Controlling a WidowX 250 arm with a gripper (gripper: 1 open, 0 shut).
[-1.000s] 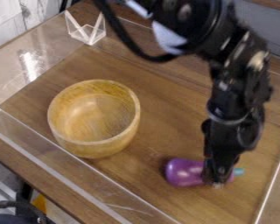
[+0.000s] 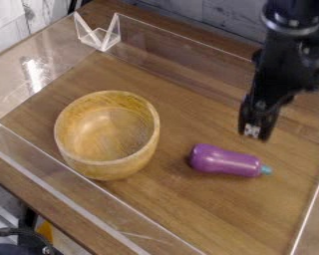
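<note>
A purple eggplant toy [image 2: 223, 159] with a blue-green tip lies on the wooden table right of a yellow wooden bowl [image 2: 107, 134]. My dark gripper [image 2: 255, 125] hangs above and behind the eggplant at the right, apart from it and open, with nothing seen between its fingers.
A clear plastic holder [image 2: 99, 32] stands at the back left. The table's left edge [image 2: 16, 169] has a clear rim. The middle of the table [image 2: 175, 90] is bare.
My gripper has risen and moved toward the back, away from the eggplant. The eggplant now lies farther back than it did, turned with its tip lower right.
</note>
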